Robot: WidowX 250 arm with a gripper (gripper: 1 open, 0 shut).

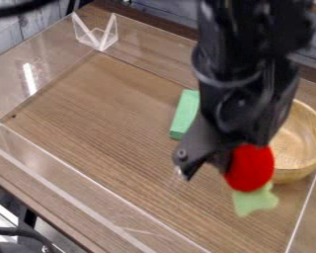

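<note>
The dark gripper (216, 158) fills the right middle of the camera view, its lower end shut on a red round object (251, 170). A light green piece (253, 202) shows just below the red object; whether it is attached cannot be told. The fingertips are blurred and partly hide the red object.
A tan bowl (300, 148) sits at the right, behind the gripper. A green block (184, 113) lies in the middle of the wooden table (82, 128). A clear bracket (98, 32) stands at the back left. The table's left part is clear.
</note>
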